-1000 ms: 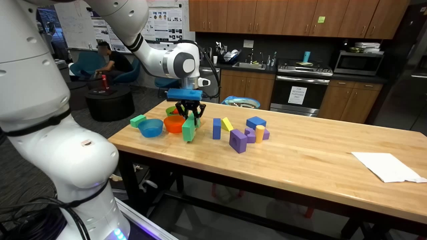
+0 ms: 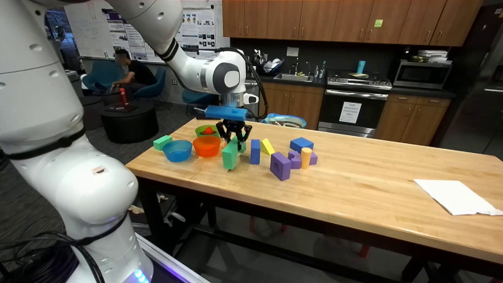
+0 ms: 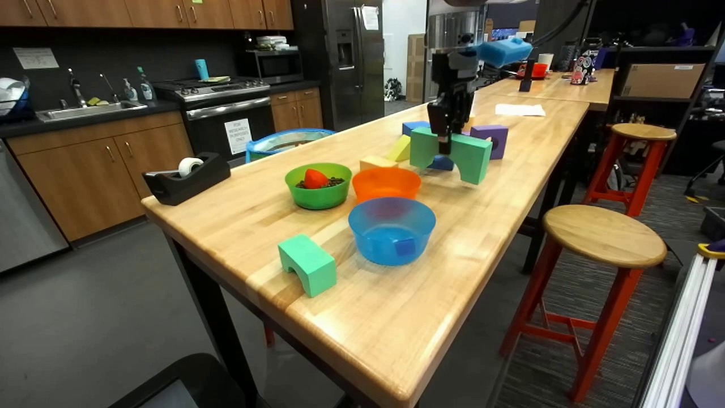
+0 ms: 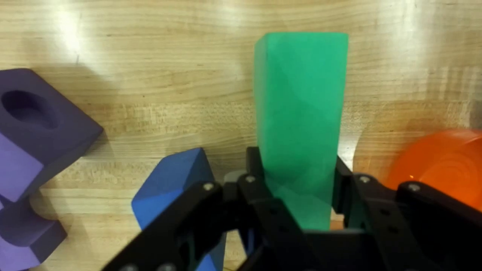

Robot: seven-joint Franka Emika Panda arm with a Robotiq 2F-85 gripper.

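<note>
My gripper is shut on a green arch block [image 4: 302,108], one finger on each long side. In exterior view 2 the held green arch block [image 3: 472,156] hangs with its cut-out facing down, and it seems slightly above the table. Close to it on one side stands an upright blue block [image 2: 255,151]; on the other is the orange bowl [image 2: 206,146]. In the wrist view the blue block [image 4: 174,185] is partly covered by my gripper's linkage.
Purple blocks [image 2: 281,166], an orange cylinder [image 2: 306,157] and a yellow block [image 2: 267,146] cluster to the right. A blue bowl [image 3: 392,231], a green bowl [image 3: 318,197] and another green arch [image 3: 307,264] occupy the table's end. Bare tabletop [image 2: 368,165] stretches toward the paper [image 2: 455,195].
With the green arch block in its grip, my gripper has moved right in exterior view 1, away from the orange bowl and closer to the blue block. The other objects stay put.
</note>
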